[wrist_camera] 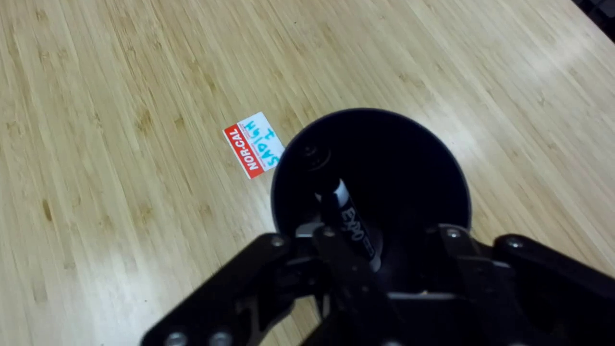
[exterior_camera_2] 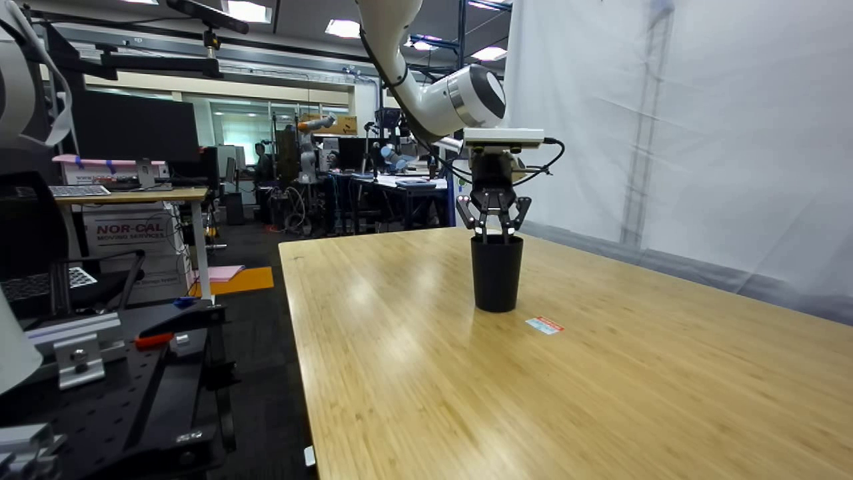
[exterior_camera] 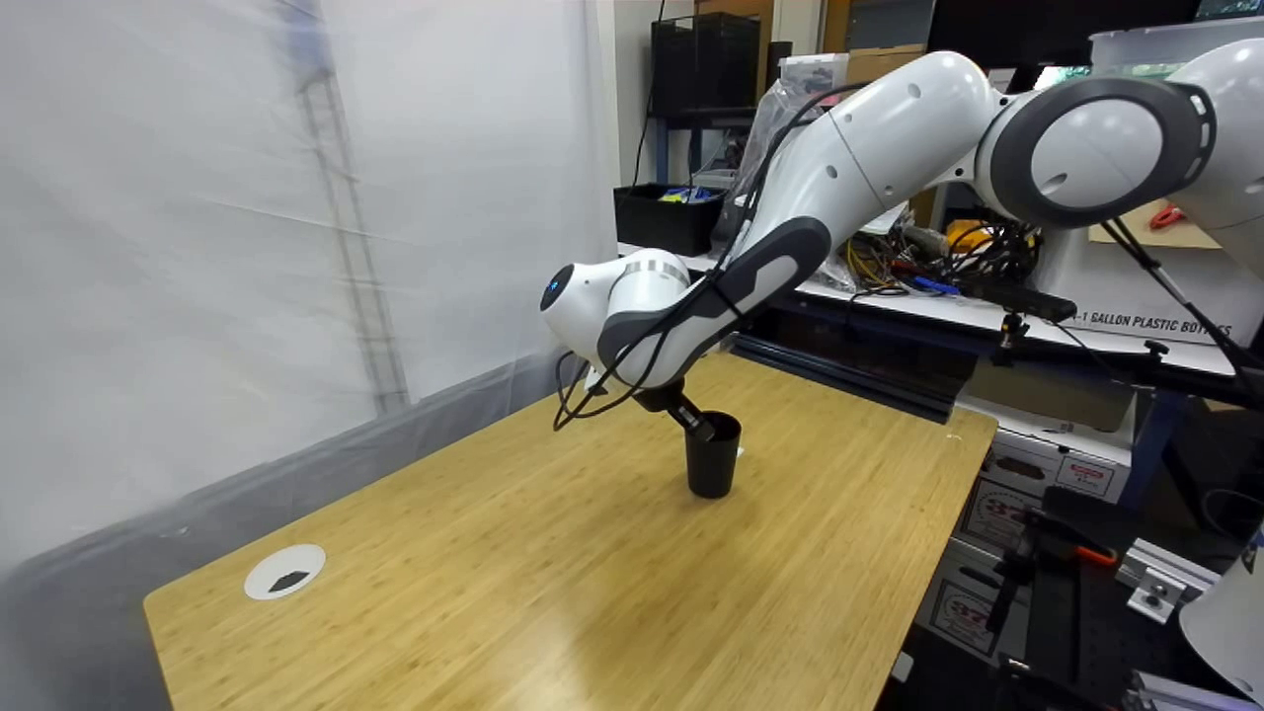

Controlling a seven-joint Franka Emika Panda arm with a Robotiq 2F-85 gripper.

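Observation:
A black cup (exterior_camera_2: 496,276) stands upright on the wooden table. Inside it leans a dark marker with white "EXPO" lettering (wrist_camera: 354,226); one end of the marker is lost in the cup's dark interior. Pointing down at the cup's mouth, my gripper (exterior_camera_2: 495,236) has its fingertips at about rim height or just inside. A gap separates the two fingers (wrist_camera: 340,245), so the fingers stand partly open. The marker shows beside the left finger in the wrist view, and I see nothing clamped across the gap. Whether that finger touches the marker is unclear.
A red and white label (wrist_camera: 253,145) lies flat on the table close to the cup. Towards the far left corner in the first exterior view is a white round disc (exterior_camera: 284,571) with a dark patch. Most of the tabletop (exterior_camera: 533,557) is clear.

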